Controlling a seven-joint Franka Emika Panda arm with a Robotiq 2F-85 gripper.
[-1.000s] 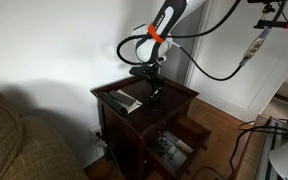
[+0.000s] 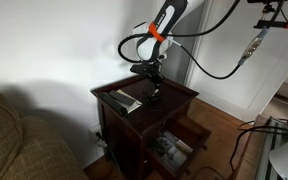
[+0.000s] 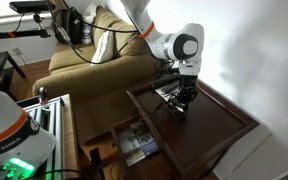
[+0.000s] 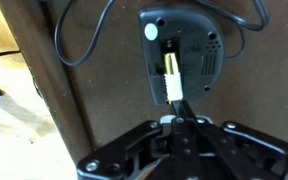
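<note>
A dark device [image 4: 209, 60] with a cable lies on the brown cabinet top [image 4: 274, 100]. In its narrow slot is a small gold-and-white cylinder [image 4: 172, 78], which looks like a battery. My gripper is directly over the device, its fingertips together at the cylinder's white end. It is shut, and nothing clearly shows between the fingers; whether the tips touch the cylinder I cannot tell. From the side, the gripper [image 3: 176, 92] points down at the dark device [image 3: 179, 108], partly hiding it.
Below the cabinet top an open drawer [image 2: 171, 150] holds several items. A pale flat object [image 2: 127, 101] lies left of the device. Cables loop around the arm. The white wall [image 2: 69, 50] stands close behind, and the right part of the top [image 3: 219, 120] is clear.
</note>
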